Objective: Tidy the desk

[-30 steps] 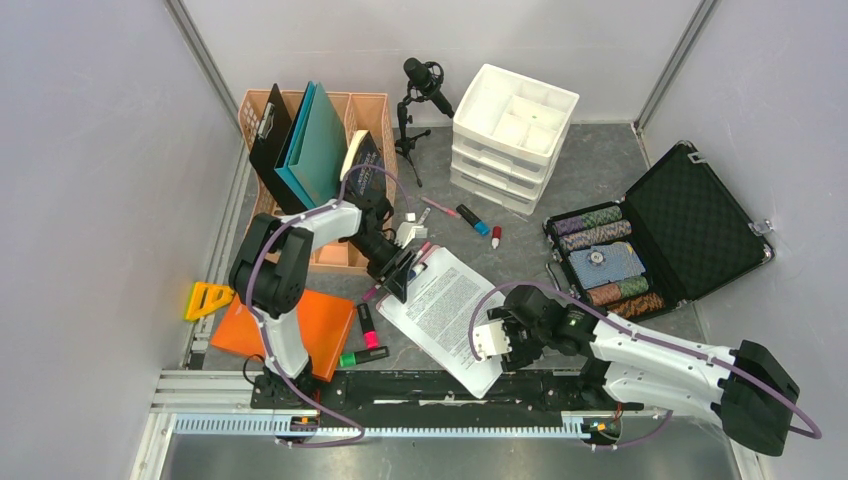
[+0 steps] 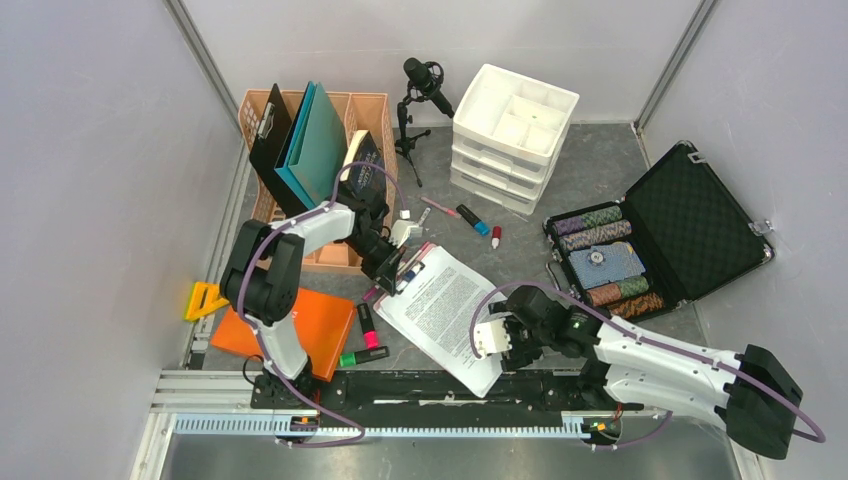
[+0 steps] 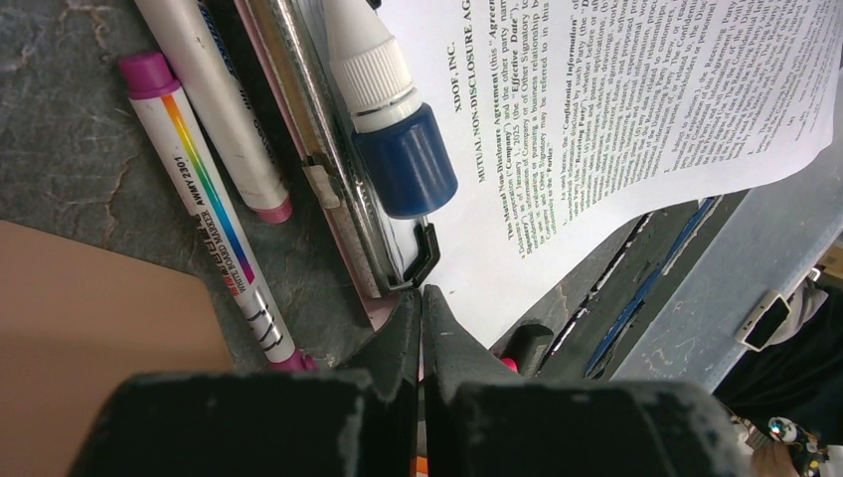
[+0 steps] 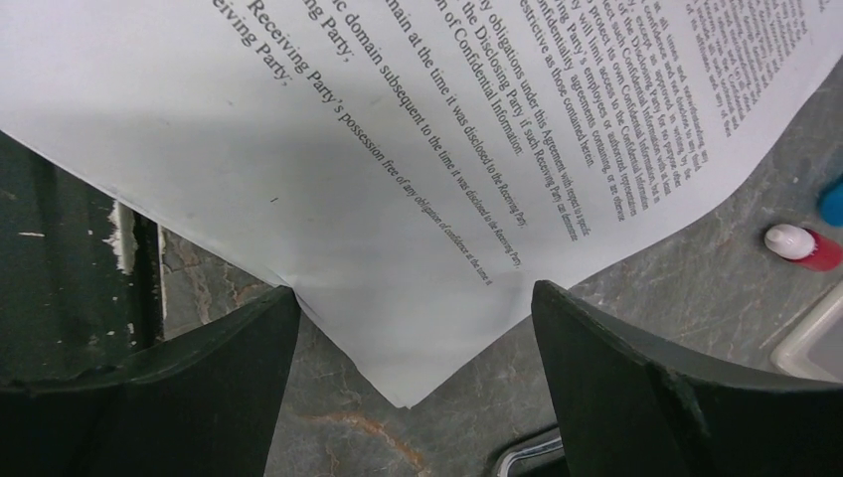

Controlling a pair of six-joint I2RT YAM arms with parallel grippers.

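A pink clipboard with printed pages (image 2: 440, 320) lies mid-desk. My left gripper is shut at its metal clip (image 3: 328, 179) edge, by a small black piece; whether anything is pinched is unclear. A blue-and-white bottle (image 3: 403, 159) lies on the clip. Two white markers (image 3: 199, 209) lie beside it. My right gripper stands open around the pages' lower corner (image 4: 408, 368). Highlighters (image 2: 365, 355), a pink pen (image 2: 440, 208) and small red item (image 2: 496, 236) lie loose.
An organizer (image 2: 258, 100) with folders stands back left, a microphone (image 2: 418, 75) and white drawer unit (image 2: 515, 110) at the back. An open chip case (image 2: 700, 230) is right, an orange folder (image 2: 260, 330) front left, a yellow object (image 2: 203, 299) beside it.
My left gripper has moved slightly toward the back-left at the clipboard's top. The right arm is essentially still.
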